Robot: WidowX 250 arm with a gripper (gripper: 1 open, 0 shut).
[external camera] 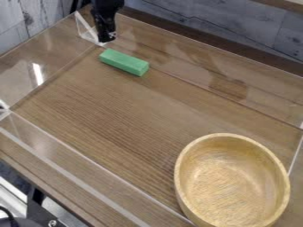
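Note:
The dark gripper (104,27) is at the top edge of the camera view, above and behind a green block (124,62) lying flat on the wooden surface. Its fingertips are small and dark, and whether they are open or shut is not clear. A round, light wooden bowl (231,179) sits at the lower right, apart from the block.
Grey panel walls (236,22) border the back, with another at the upper left. The middle and left of the wooden surface (112,133) are clear. Dark cables lie off the surface at the lower left corner.

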